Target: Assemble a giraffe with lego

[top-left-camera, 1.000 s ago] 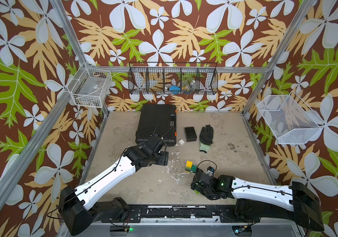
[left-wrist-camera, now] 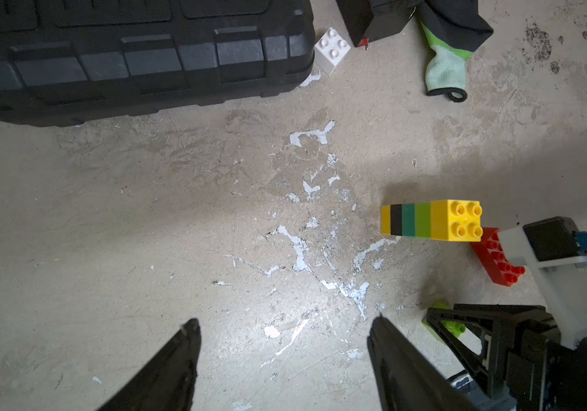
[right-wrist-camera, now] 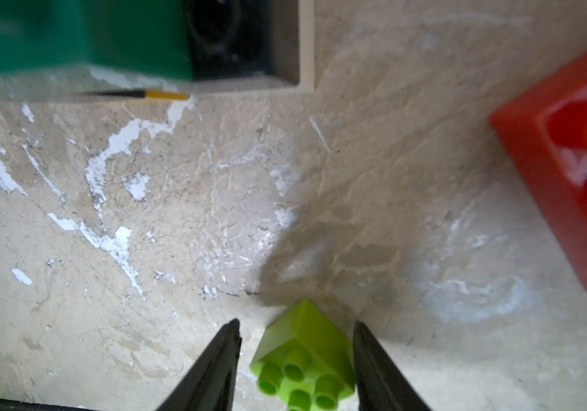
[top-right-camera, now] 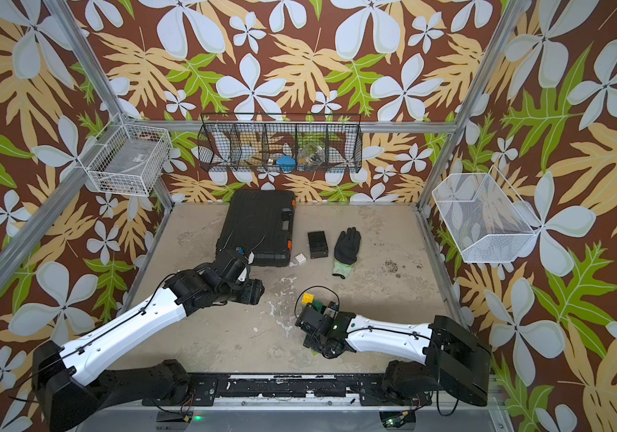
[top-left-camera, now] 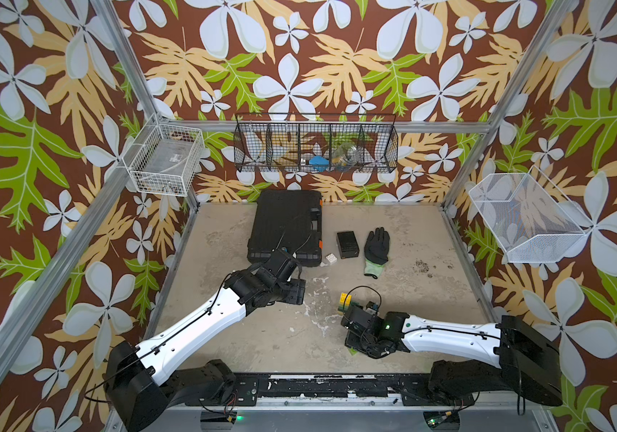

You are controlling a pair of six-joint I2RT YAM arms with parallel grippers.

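Yellow, black, green and lime bricks form a stack (left-wrist-camera: 422,220), its yellow studded end facing the left wrist camera. Beside it lies a red brick (left-wrist-camera: 493,259), studs showing. A lime brick (right-wrist-camera: 307,349) sits between the spread fingers of my right gripper; a gap shows on its left side, while the right finger is close to it or touching. Out over bare table, my left gripper is open and empty. Near the black case is a white brick (left-wrist-camera: 332,49).
The black case (top-left-camera: 284,226) stands at the back left. A small black box (top-left-camera: 348,244) and a glove (top-left-camera: 376,247) lie to its right. Bare table (left-wrist-camera: 170,226) spreads under my left gripper. The stack and red brick flank my right gripper closely.
My right arm has shifted left in the top left view, now covering more of the stack. My left arm has barely moved.
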